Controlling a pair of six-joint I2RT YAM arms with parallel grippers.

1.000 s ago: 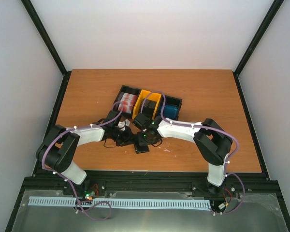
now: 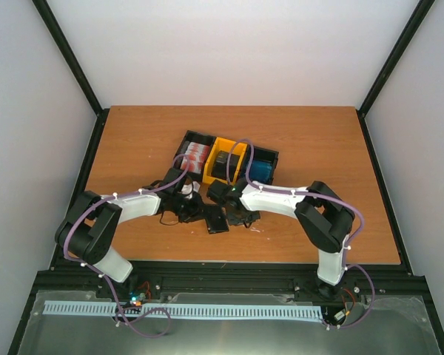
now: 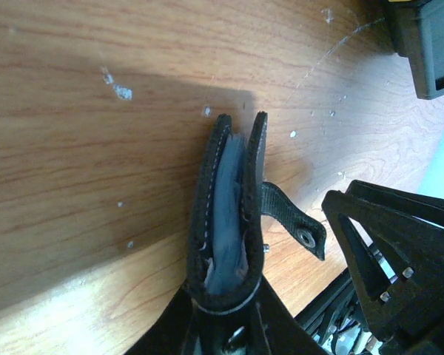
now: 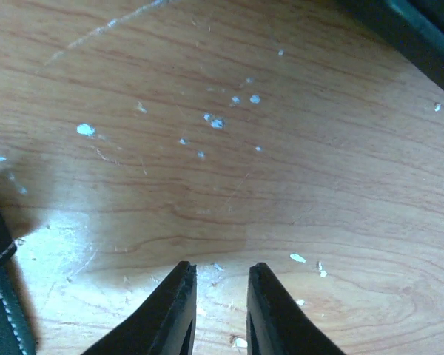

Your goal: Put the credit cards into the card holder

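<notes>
A black card holder [image 2: 216,220] lies at the front middle of the table, seen upright on edge in the left wrist view, its sleeve [image 3: 225,214] holding clear plastic pockets and its strap [image 3: 292,216] sticking out. My left gripper [image 2: 195,212] is shut on the holder's near end, its tips hidden under it. My right gripper is just right of the holder, low over bare wood, fingertips slightly apart; I see nothing between them. The holder's stitched edge [image 4: 7,310] shows at the left of the right wrist view. I cannot make out a card in either gripper.
A black organizer with a yellow middle bin [image 2: 234,148], red-and-white items [image 2: 196,156] and a blue compartment [image 2: 260,168] stands behind the grippers. The table's back and sides [image 2: 311,133] are clear.
My right gripper has moved rightward, away from over the card holder, uncovering more of it in the top view. The left arm looks the same.
</notes>
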